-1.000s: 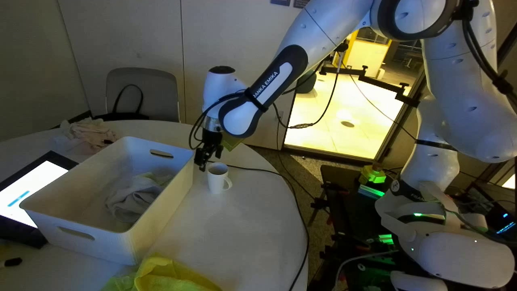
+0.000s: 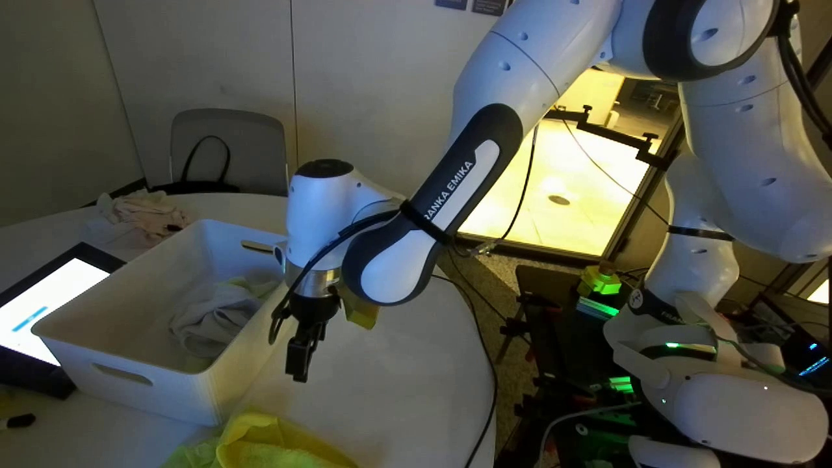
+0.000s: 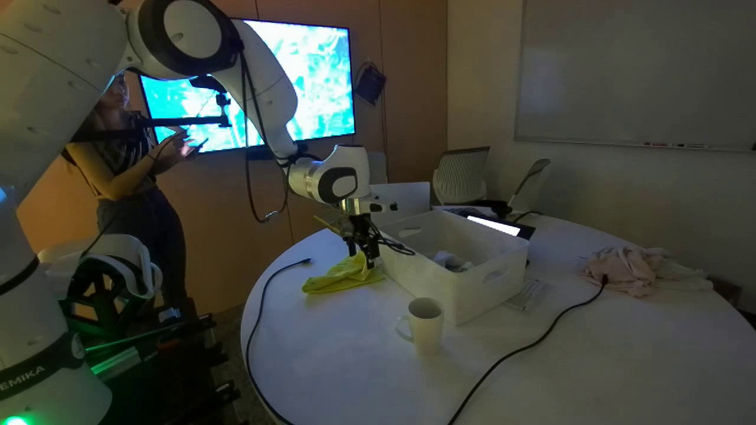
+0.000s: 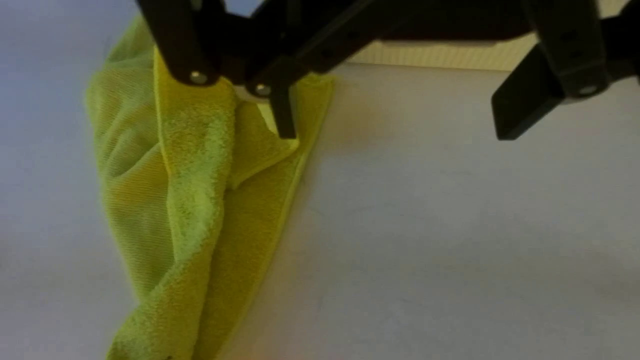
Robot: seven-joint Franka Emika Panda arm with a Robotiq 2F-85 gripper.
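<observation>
A yellow-green cloth [image 4: 198,198] lies crumpled on the white table, also showing at the bottom edge of exterior view 1 [image 2: 269,444] and beside the bin in exterior view 2 [image 3: 340,275]. My gripper is open above the table. In the wrist view its left finger overlaps the cloth, while bare table shows below the gap and the right finger. Exterior view 1 has the gripper [image 2: 300,363] just right of the white bin, above the tabletop. Inside the bin lies a greyish cloth [image 2: 214,316].
A white mug [image 3: 426,329] stands on the table beside the bin; the arm hides it in exterior view 1. A black cable [image 3: 510,353] crosses the table. Pinkish cloths [image 2: 144,214] and a lit tablet [image 2: 47,312] lie around the bin. Bare table stretches right of the yellow cloth.
Over the last second my arm has swung from beside the mug toward the yellow cloth, along the bin's side. The cloth, bin and its contents look unmoved.
</observation>
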